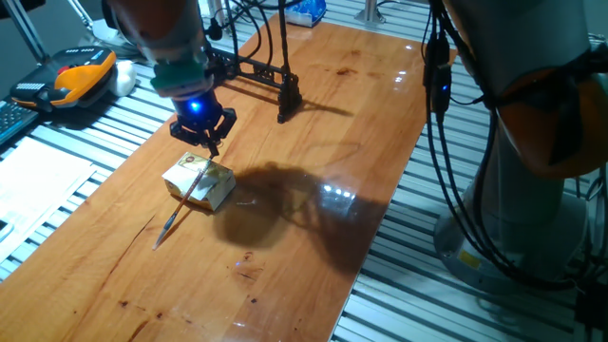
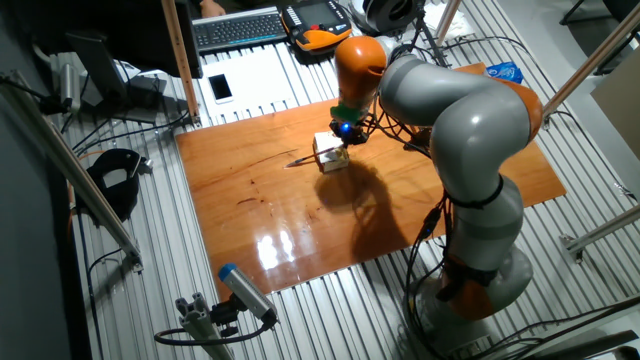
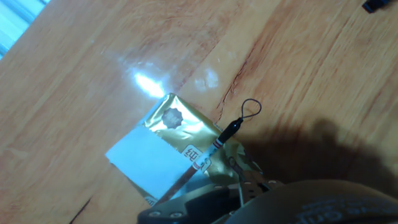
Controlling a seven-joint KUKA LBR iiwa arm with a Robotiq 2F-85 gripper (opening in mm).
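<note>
A brush (image 1: 180, 211) with a dark, looped handle end lies slantwise across a gold and white packet (image 1: 215, 195), its bristle end reaching past the packet to the tabletop. In the wrist view the black handle end (image 3: 231, 130) and its thin loop show clearly, while the shaft runs down out of sight behind a dark finger (image 3: 177, 210). My gripper (image 1: 214, 149) points down just above the packet's far side, close to the brush's looped end. How far apart its fingertips stand, and whether they touch the brush, is unclear.
The wooden board (image 1: 313, 256) is broadly clear in front and to the right. A black frame with cables (image 1: 288, 95) stands behind the gripper. An orange and black device (image 1: 71, 78) lies beyond the board's left edge; a phone (image 2: 220, 88) lies on white paper.
</note>
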